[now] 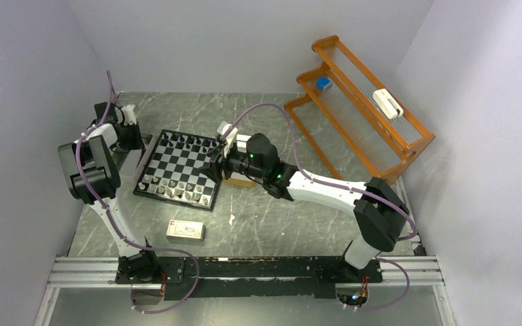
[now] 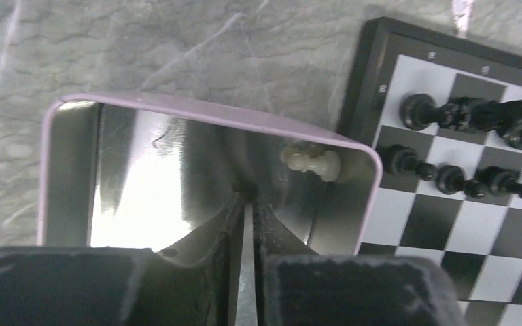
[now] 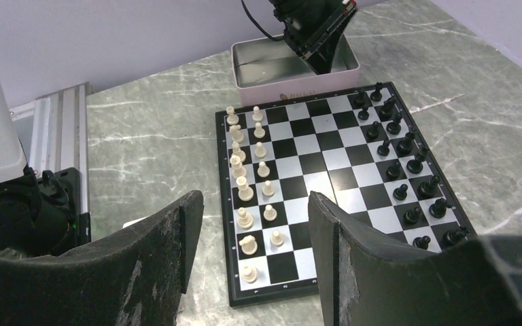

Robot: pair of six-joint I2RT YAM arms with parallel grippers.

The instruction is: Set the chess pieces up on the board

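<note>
The chessboard [image 1: 177,166] holds black pieces along its back and white ones along its front. My left gripper is over the pink-rimmed box [image 2: 204,109] left of the board, fingertips close together; whether anything is between them is unclear. A white piece [image 2: 312,161] lies on its side in that box, beyond the fingertips. My right gripper stands above the board's right side, fingers apart, nothing seen between them; in the right wrist view white pieces [image 3: 245,190] and black pieces [image 3: 428,187] line opposite edges.
A small printed box [image 1: 185,229] lies in front of the board. A yellowish box, partly hidden, sits behind my right gripper. A wooden shelf [image 1: 360,109] stands at the back right. The marble table is clear at front centre.
</note>
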